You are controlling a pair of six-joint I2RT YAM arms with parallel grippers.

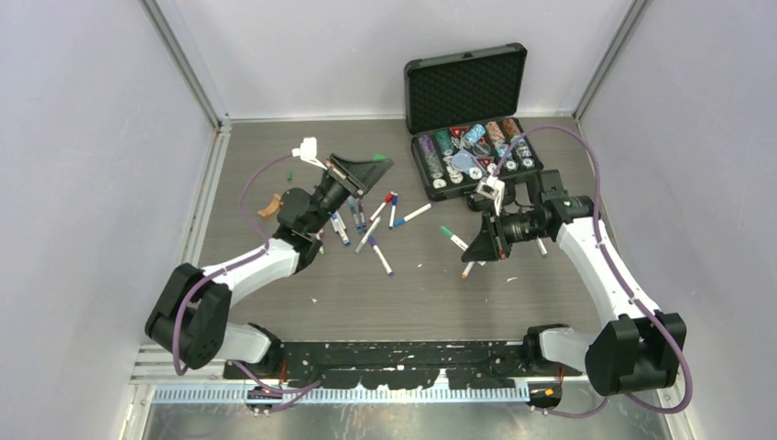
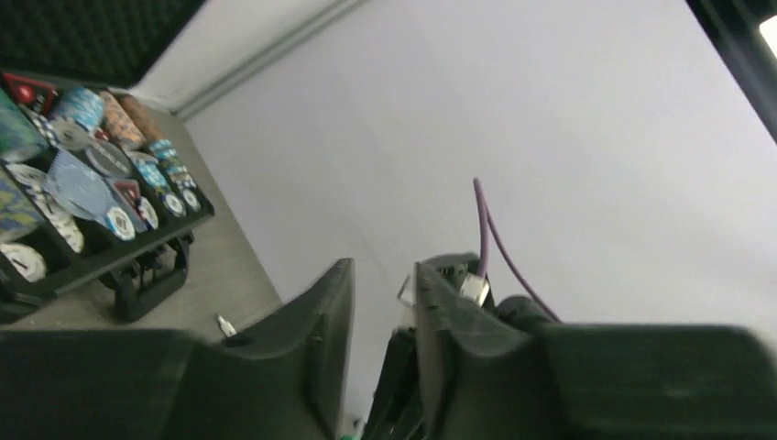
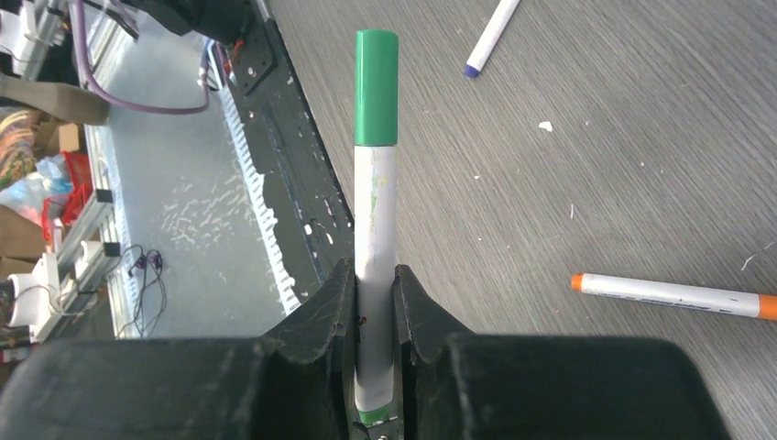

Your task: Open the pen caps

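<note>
A white marker with a green cap (image 3: 377, 87) stands upright in the right wrist view, the cap seated on its upper end. My right gripper is shut on the white barrel (image 3: 375, 211). From the top view, the same marker (image 1: 456, 240) slants up-left from the right gripper. Well to the upper left of it is my left gripper (image 1: 388, 164), raised and pointing right. Its fingers (image 2: 332, 321) stand a little apart in the left wrist view, with nothing held between them.
Several markers, including a blue-capped one (image 1: 414, 214) and a purple-ended one (image 1: 380, 256), lie mid-table. An orange-ended marker (image 3: 673, 293) lies beneath the right gripper. An open chip case (image 1: 467, 92) stands at the back. The front of the table is mostly clear.
</note>
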